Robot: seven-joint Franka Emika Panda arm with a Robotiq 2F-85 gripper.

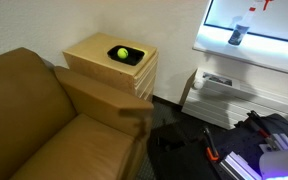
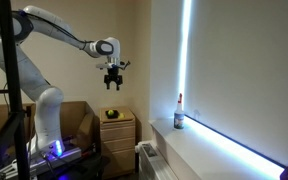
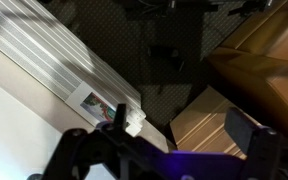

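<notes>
In exterior view 2 my gripper hangs in the air, pointing down, above and apart from the wooden cabinet. It stands open in the wrist view, one dark finger at the left and the other at the right, with nothing held between them. A yellow-green ball rests in a black tray on the cabinet top. On the white windowsill, a bottle with a red top stands upright, well away from the gripper.
A brown sofa stands beside the cabinet. Below the windowsill is a white radiator. Dark floor lies beneath the gripper, with a printed sheet near the radiator. Free air surrounds the gripper.
</notes>
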